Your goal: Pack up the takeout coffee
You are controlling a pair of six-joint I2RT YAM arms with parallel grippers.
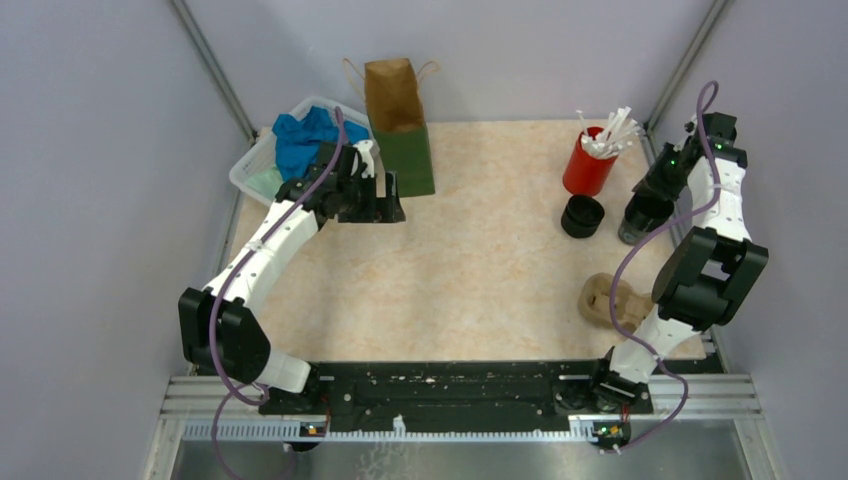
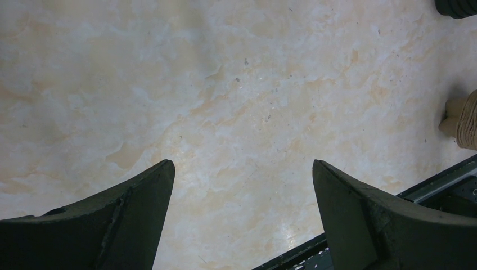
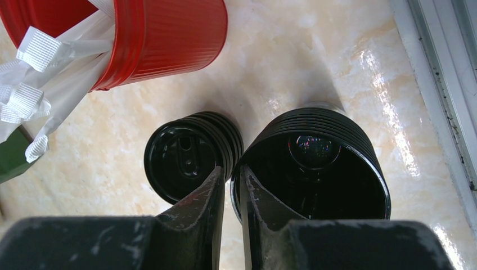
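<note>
At the right, my right gripper is at the rim of a stack of black cups (image 3: pixel 320 191), its fingertips close together at the left edge of that rim; whether they grip it is unclear. A stack of black lids (image 3: pixel 183 157) stands beside the cups. A red container (image 1: pixel 582 168) holds wrapped straws (image 1: pixel 612 135). An upright green-and-brown paper bag (image 1: pixel 400 155) stands at the back left. My left gripper (image 1: pixel 385 200) hangs open in front of the bag, with bare table between its fingers in the left wrist view.
A white basket (image 1: pixel 250 165) with blue cloth (image 1: pixel 300 140) sits at back left. Brown cardboard pieces (image 1: pixel 598 300) lie at front right. The middle of the table (image 1: pixel 465 270) is clear. A metal rail runs along the right edge.
</note>
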